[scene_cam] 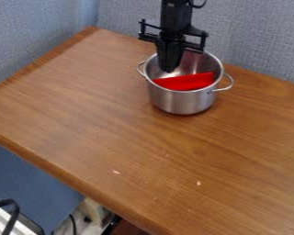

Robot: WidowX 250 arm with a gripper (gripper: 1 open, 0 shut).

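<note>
A steel pot (186, 99) with two side handles stands on the wooden table at the back. A red object (186, 82) lies inside it. The black gripper (171, 64) points down over the left rear of the pot, its tip at about rim height or just inside. It looks shut, with nothing visible between its fingers.
The wooden table (113, 156) is clear around the pot. Grey padded walls stand behind and to the left. Cables lie below the table's edge at the bottom left.
</note>
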